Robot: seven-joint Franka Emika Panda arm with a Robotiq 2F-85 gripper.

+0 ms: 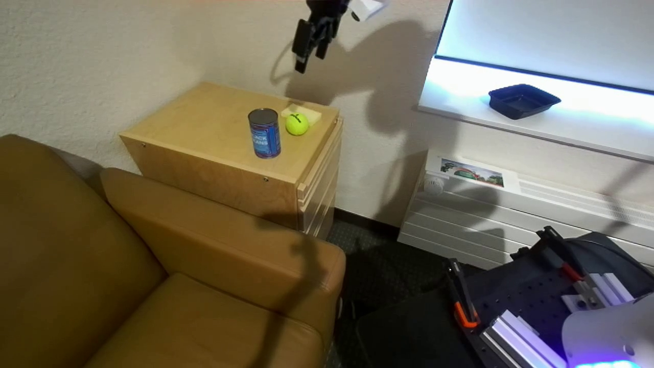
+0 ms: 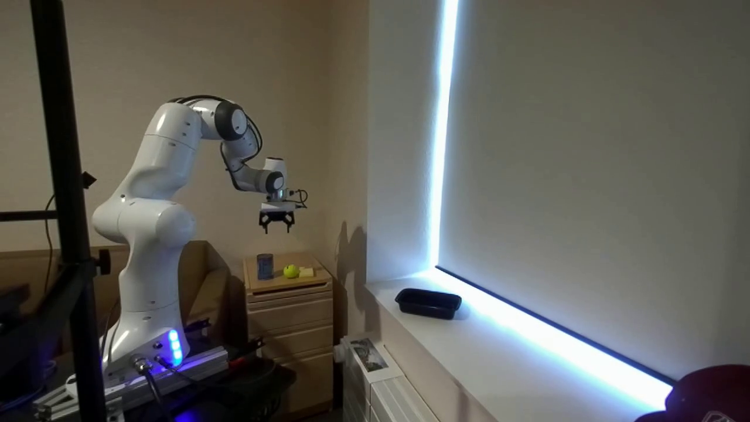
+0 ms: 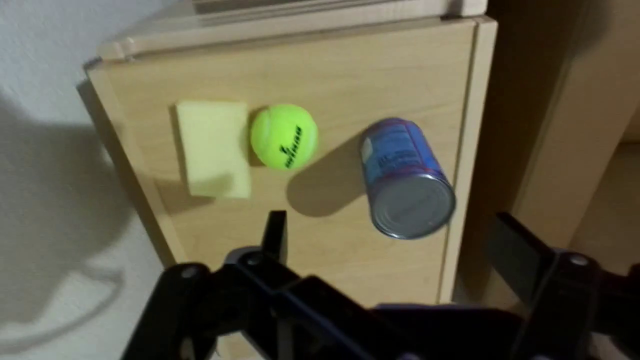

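Observation:
On top of the wooden cabinet stands an upright blue can, its label partly reading as beans. Right of it in exterior view 1 sits a yellow-green tennis ball, close beside a flat pale-yellow block. From above, the wrist view shows the can, the ball and the block in a row, apart from the fingers. My gripper hangs well above the cabinet. Its fingers are spread wide with nothing between them.
A black tray rests empty on the white windowsill, right of the cabinet. The brown sofa adjoins the cabinet's side, and walls stand behind it. Below the sill is a white radiator. The cabinet top has bare room left of the can.

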